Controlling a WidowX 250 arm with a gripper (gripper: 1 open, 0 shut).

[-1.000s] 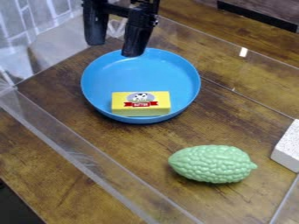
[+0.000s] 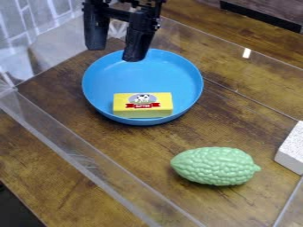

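The black gripper hangs at the top of the camera view over the back rim of a blue bowl, its two dark fingers parted with nothing seen between them. A yellow butter box with a cow label lies in the front part of the bowl, below and apart from the gripper.
A green bumpy melon-like object lies at the front right. A white block sits at the right edge. Clear plastic walls border the wooden surface; the wood between bowl and melon is bare.
The gripper has shifted very slightly at the top of the view; the bowl, box, melon and block have stayed where they were.
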